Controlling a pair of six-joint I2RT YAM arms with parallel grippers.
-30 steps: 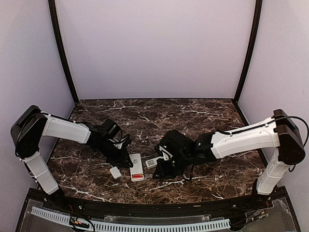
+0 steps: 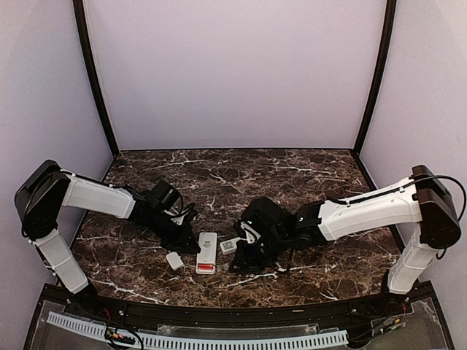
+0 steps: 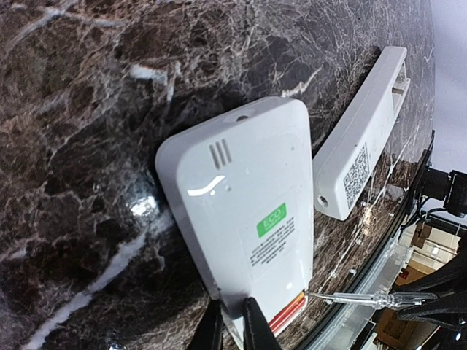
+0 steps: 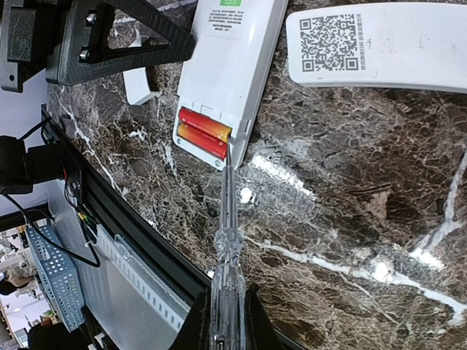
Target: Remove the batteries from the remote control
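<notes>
The white remote [image 3: 248, 189] lies face down with its battery compartment uncovered; two red-orange batteries [image 4: 203, 131] sit in it. My left gripper is shut on the remote's side near that compartment. My right gripper is shut on a clear-handled thin metal screwdriver [image 4: 228, 262], whose tip touches the compartment at the end of the batteries. The small white battery cover [image 4: 137, 86] lies apart beside the remote, to its left in the top view [image 2: 174, 260].
A white curved piece with a QR label [image 4: 379, 44] lies beside the remote. The dark marble table [image 2: 233, 175] is clear at the back; its front edge with a rail is close below the remote.
The arms are almost still; in the top view the remote has turned a little clockwise.
</notes>
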